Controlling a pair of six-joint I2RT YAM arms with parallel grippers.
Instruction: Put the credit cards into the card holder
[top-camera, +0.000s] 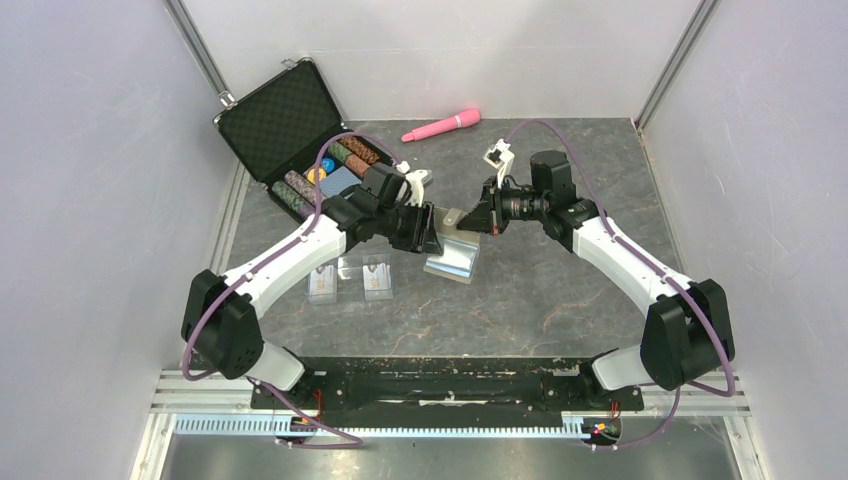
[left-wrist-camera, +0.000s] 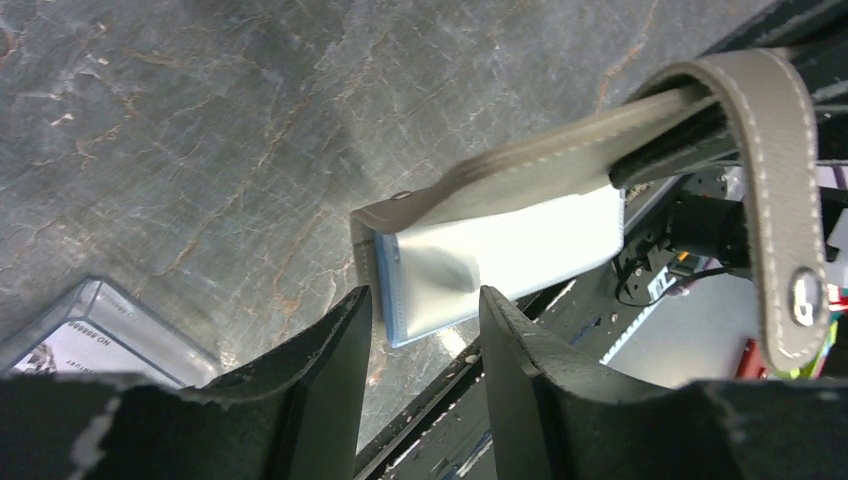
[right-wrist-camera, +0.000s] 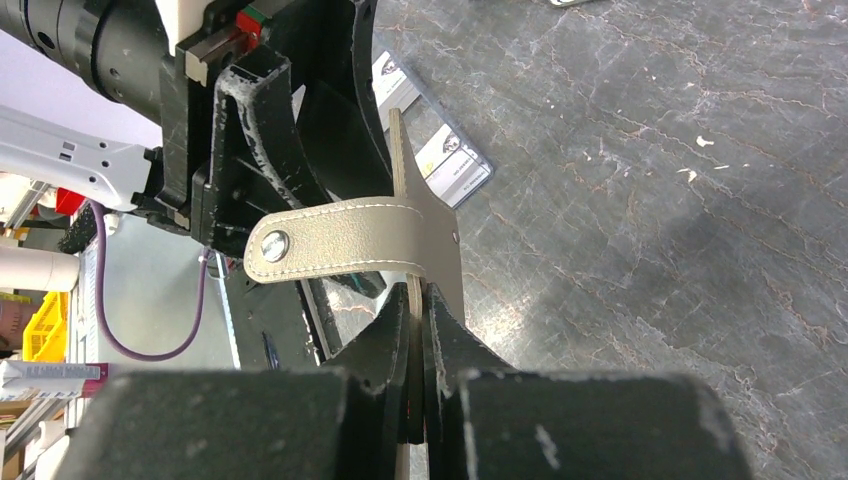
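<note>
The grey-beige card holder (top-camera: 462, 266) is held open above the table, its clear sleeves (left-wrist-camera: 520, 245) fanned beneath the stitched cover. My right gripper is shut on the edge of the cover, which runs between its fingertips. At the holder's left side, my left gripper is open; a corner of the sleeves appears between its fingers in the left wrist view, with nothing clamped. Whether the fingers touch the sleeves I cannot tell. Cards in clear cases lie to the left: one card (top-camera: 322, 282) and another card (top-camera: 377, 278).
An open black case (top-camera: 283, 118) with poker chips occupies the back left, partly behind my left arm. A pink microphone-shaped object (top-camera: 441, 125) lies at the back. Bare grey table (top-camera: 560, 300) extends to the right and front of the holder.
</note>
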